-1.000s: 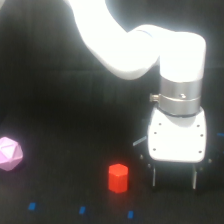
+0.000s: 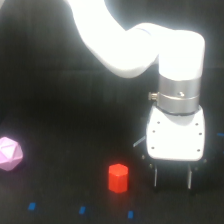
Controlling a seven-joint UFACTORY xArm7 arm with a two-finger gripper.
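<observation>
A red block (image 2: 118, 179) with an angular outline stands on the dark surface in the lower middle of the camera view. To its right is my gripper (image 2: 172, 181), below the white arm's hand (image 2: 175, 136). Its two thin fingers point down and stand apart, and nothing shows between them, so it is open. A clear gap separates the gripper from the red block in the picture. How high the fingertips are above the surface is hard to tell.
A pink faceted ball (image 2: 9, 153) lies at the left edge, partly cut off by the frame. Several small blue marks, one a blue patch (image 2: 82, 210), dot the dark surface near the front. The surface between the ball and the red block looks bare.
The two fingers stand slightly closer together than before. The arm has barely shifted; the red block and the pink ball are where they were.
</observation>
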